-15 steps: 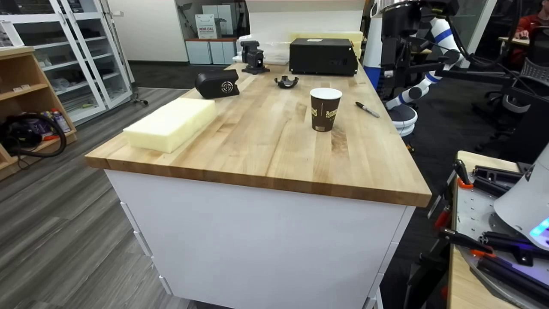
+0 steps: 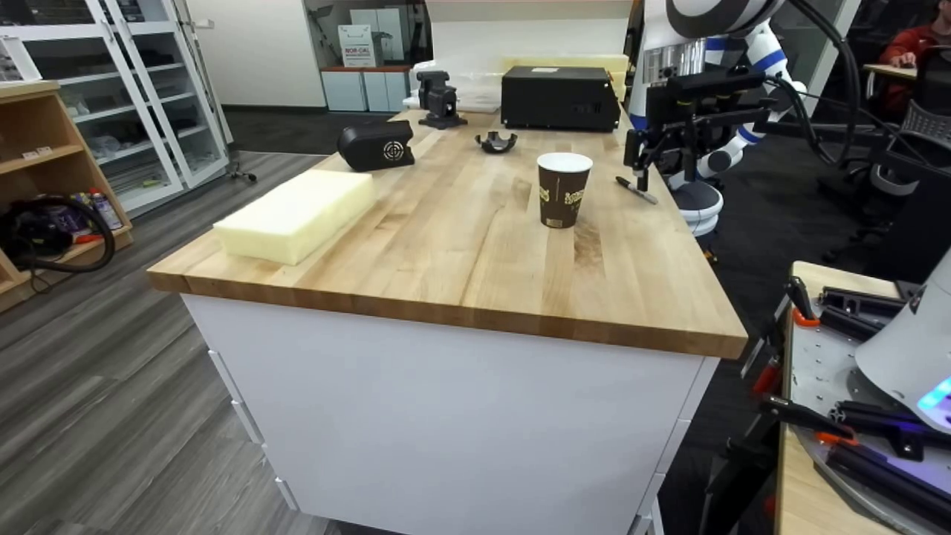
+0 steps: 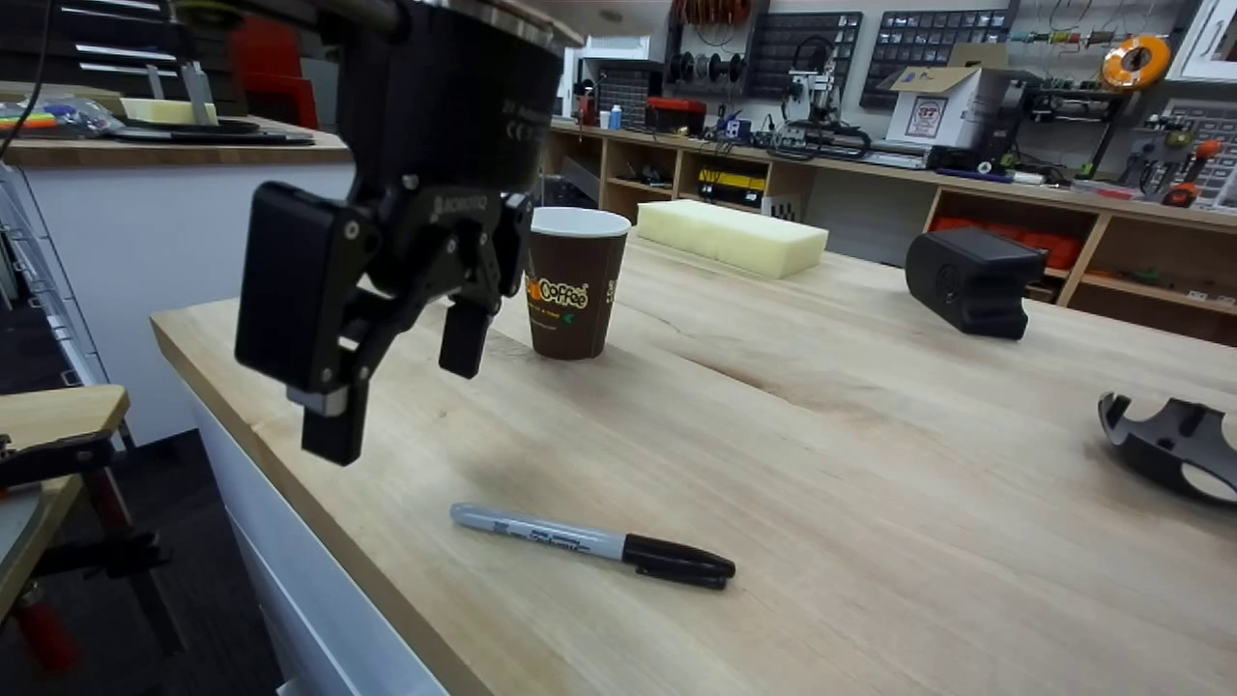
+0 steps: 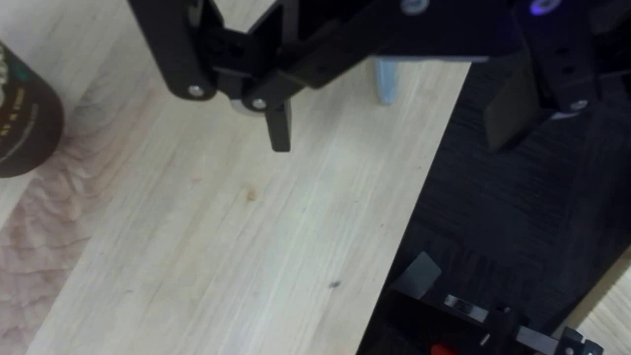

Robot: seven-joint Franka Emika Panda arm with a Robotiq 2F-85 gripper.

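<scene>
My gripper (image 2: 665, 174) hangs open over the right edge of the wooden tabletop, nothing between its fingers. In exterior view 2 the gripper (image 3: 397, 389) is above the table, up and left of a grey marker with a black cap (image 3: 591, 543), which lies flat. The wrist view shows the gripper with its fingers wide apart, one finger over wood and the other past the edge. Only the marker's grey end (image 4: 386, 84) shows there. A brown paper coffee cup (image 2: 563, 192) stands upright to the left of the gripper in exterior view 1.
A pale foam block (image 2: 299, 214) rests at the table's left side. Farther back are a black rounded object (image 2: 376, 146), a curved black part (image 2: 495, 142) and a black box (image 2: 559, 98). Bare wood (image 2: 463, 267) spreads across the front and middle.
The gripper has come down and to the left in exterior view 1, closer to the tabletop and the marker. Cup, marker and foam block have stayed put.
</scene>
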